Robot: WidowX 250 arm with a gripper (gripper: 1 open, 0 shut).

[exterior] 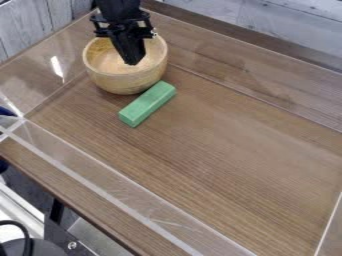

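My black gripper (131, 51) reaches in from the top edge and is over the back part of a round tan wooden bowl (126, 80), which sits at the upper left of the table. The gripper looks shut; I see nothing held between its fingers, though its tips are small in view. A green oblong block (147, 104) lies flat on the table just in front of the bowl, toward the lower right, apart from the gripper.
The wooden table (214, 170) is clear across the middle and right. Dark cables or parts lie at the lower left edge, and a blue item (8, 124) shows at the left edge.
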